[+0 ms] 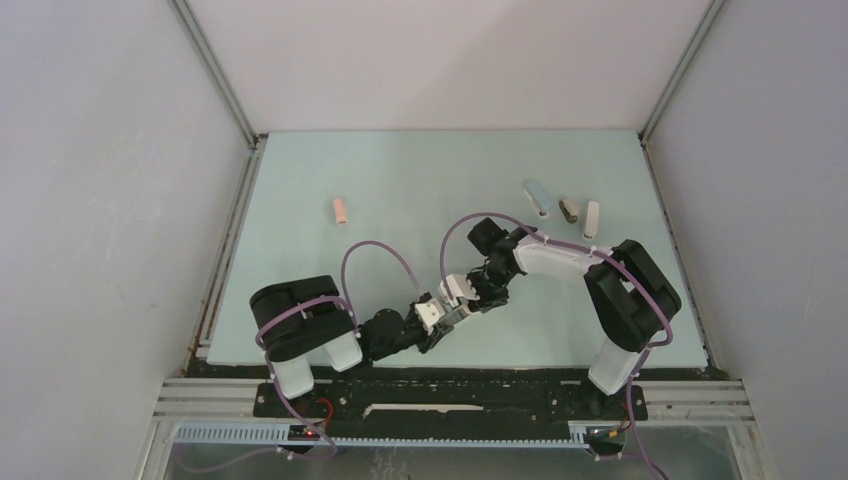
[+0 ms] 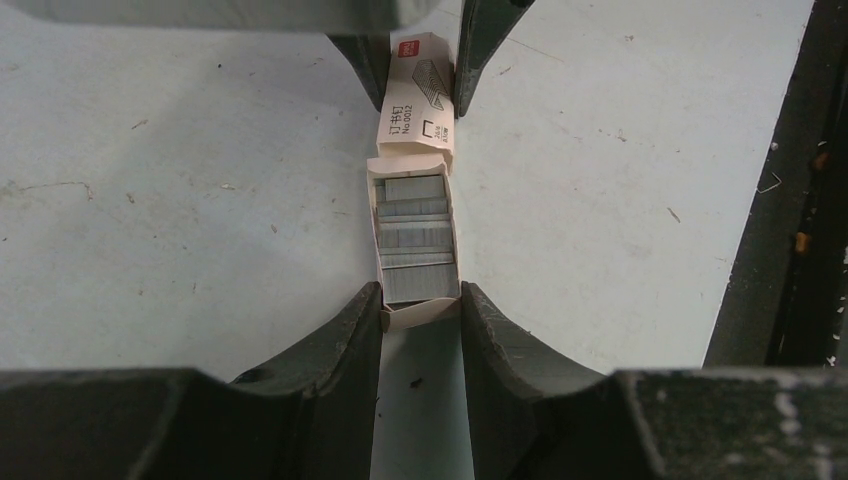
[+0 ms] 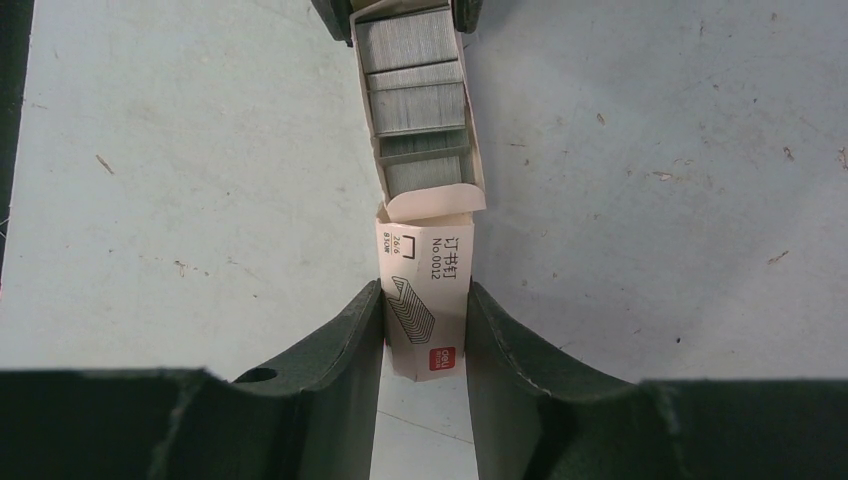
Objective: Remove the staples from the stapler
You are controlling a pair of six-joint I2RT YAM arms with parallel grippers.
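Note:
A pale pink staple tray (image 2: 372, 215) with several grey strips of staples (image 2: 420, 283) in it lies between my arms. My left gripper is shut on the tray's near end. My right gripper is shut on the sides of a printed cardboard sleeve (image 3: 428, 262). The tray's far end flap (image 3: 436, 202) is at the sleeve's mouth, roughly in line with it; whether it sits inside is hard to tell. In the top view the left gripper (image 1: 437, 317) and right gripper (image 1: 476, 292) almost meet, hiding much of both parts.
At the back right are a blue stapler (image 1: 537, 196), a small brownish object (image 1: 569, 210) and a pale stapler-like object (image 1: 591, 219). A small pink object (image 1: 340, 210) lies at the back left. The table's middle back is free.

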